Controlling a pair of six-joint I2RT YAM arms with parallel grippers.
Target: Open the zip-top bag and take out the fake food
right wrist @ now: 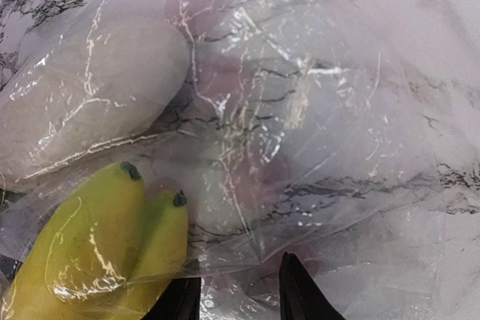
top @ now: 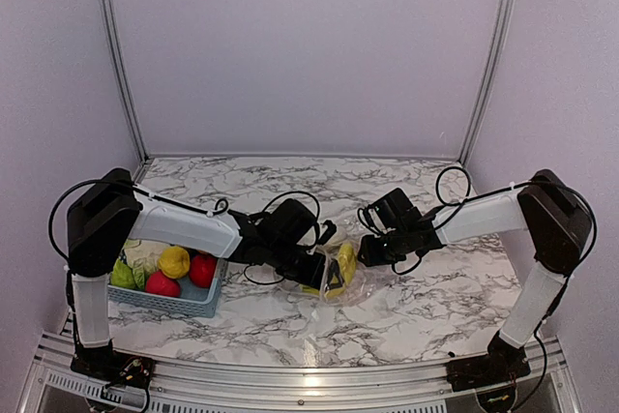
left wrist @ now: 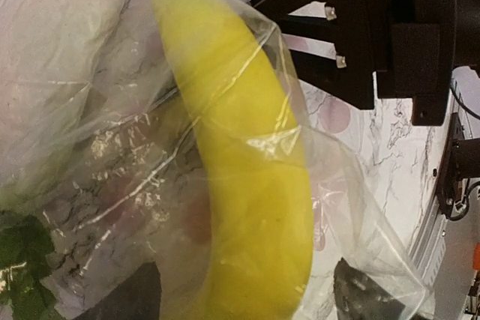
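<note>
The clear zip top bag (top: 363, 284) lies mid-table between my two arms. Inside its film are yellow bananas, their dark-tipped ends visible in the right wrist view, and a pale, whitish food piece (right wrist: 97, 88). Leafy green (left wrist: 22, 260) shows at the left wrist view's lower left. My left gripper is open, with one finger on each side of the banana; whether it touches is unclear. My right gripper is partly open at the bag's edge beside the banana ends. Whether film lies between its fingers cannot be made out.
A grey-blue basket (top: 169, 306) on the left holds several fake foods, among them a yellow one (top: 173, 261) and red ones. The left arm passes over its back part. Bare marble table (top: 455, 311) lies in front and to the right.
</note>
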